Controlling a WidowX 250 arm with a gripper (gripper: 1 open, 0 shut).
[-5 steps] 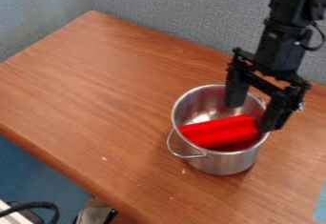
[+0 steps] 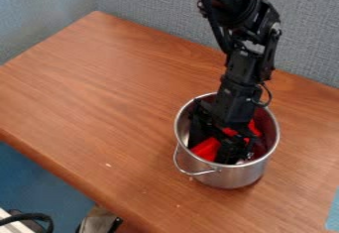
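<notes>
A steel pot (image 2: 236, 177) with a wire handle stands at the right part of the wooden table. My black arm reaches down into it from above, with my gripper (image 2: 223, 143) inside the pot at a red object (image 2: 204, 148). The fingertips are mostly hidden in the dark, so how they close on the red object is unclear.
The wooden table (image 2: 106, 88) is bare to the left of the pot. A grey panel stands along the back. Cables and a bracket show at the lower left, below the table's edge.
My gripper has come from above the pot's right side down and leftward into it, and now covers much of the red object.
</notes>
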